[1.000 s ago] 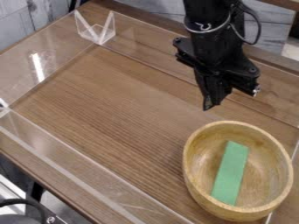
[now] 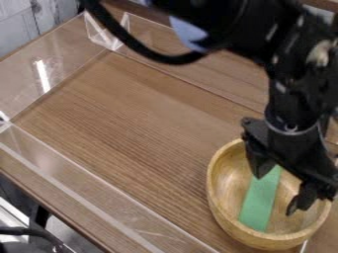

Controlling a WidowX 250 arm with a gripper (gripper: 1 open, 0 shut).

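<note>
My gripper (image 2: 280,180), black, is lowered over a pale yellow bowl (image 2: 227,196) at the bottom right, its fingers open and reaching down inside the rim. In the bowl a flat green object (image 2: 256,206) lies lengthwise, its upper end close to the left finger. Whether the fingers touch it I cannot tell. The gripper hides the bowl's back right part.
The wooden table (image 2: 113,124) is largely bare on the left and middle. A small clear plastic holder (image 2: 109,28) stands at the back left. Dark cables or hardware lie at the bottom left edge.
My gripper has come down and toward the camera, from above the back of the table into the bowl over the green object.
</note>
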